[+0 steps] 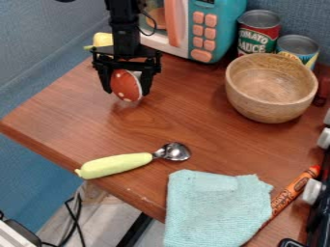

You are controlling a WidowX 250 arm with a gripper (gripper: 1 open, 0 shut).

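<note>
My black gripper (126, 69) is at the upper left of the camera view, low over the wooden table, around an orange-red oval object (125, 85) with a white patch. The object is upright between the fingers; whether it rests on the table is hard to tell. A yellow item behind the gripper is mostly hidden.
A wooden bowl (271, 106), two cans (258, 34) and a toy microwave (203, 34) stand at the back. A yellow-handled scoop (116, 164), teal cloth (217, 209) and orange crayon (290, 193) lie at the front. The table's middle and left are clear.
</note>
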